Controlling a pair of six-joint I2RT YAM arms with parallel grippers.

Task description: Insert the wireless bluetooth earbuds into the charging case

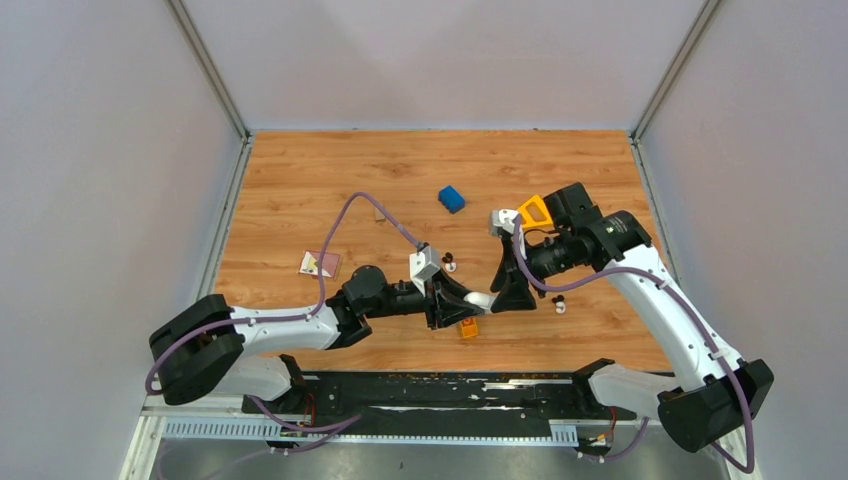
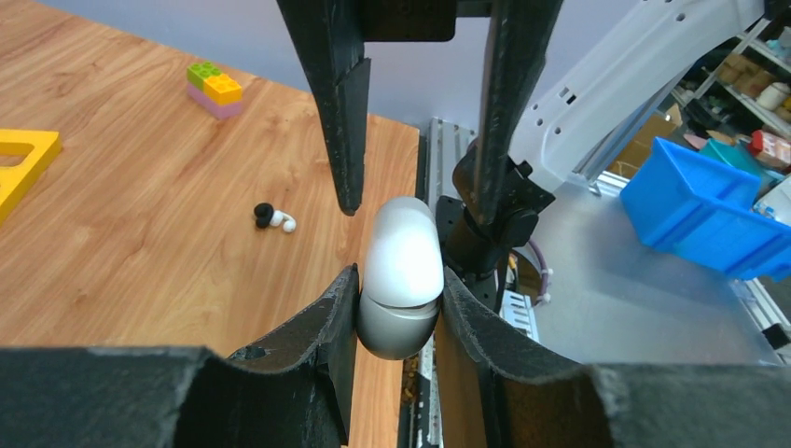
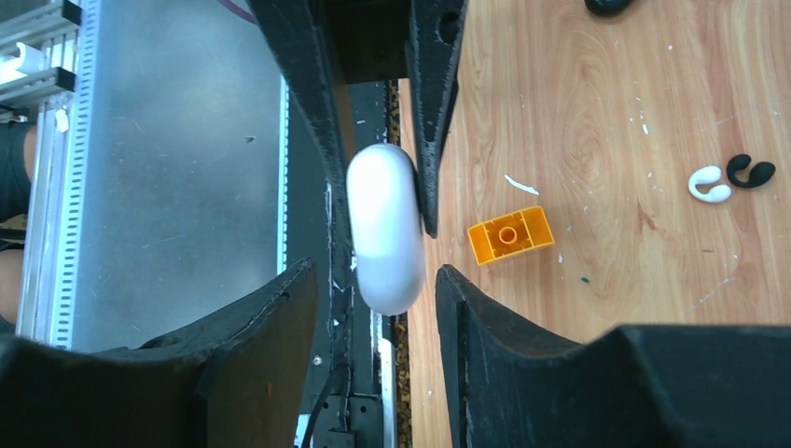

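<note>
The white charging case (image 1: 478,301) (image 2: 399,271) (image 3: 382,224) is gripped at one end by my left gripper (image 1: 458,303), shut on it above the front part of the table. My right gripper (image 1: 510,290) is part open with its fingers at the case's free end, nothing clearly clamped between them. Small black-and-white pieces, perhaps earbuds, lie on the wood: one pair (image 1: 559,304) at right, another (image 1: 449,262) near the middle, seen as white (image 3: 709,184) and black (image 3: 749,172) pieces in the right wrist view.
An orange brick (image 1: 468,329) lies below the case. A blue block (image 1: 451,199) and a yellow triangle (image 1: 535,210) sit farther back, a pink card (image 1: 319,264) at left. The wood table (image 1: 330,180) is clear at the back left.
</note>
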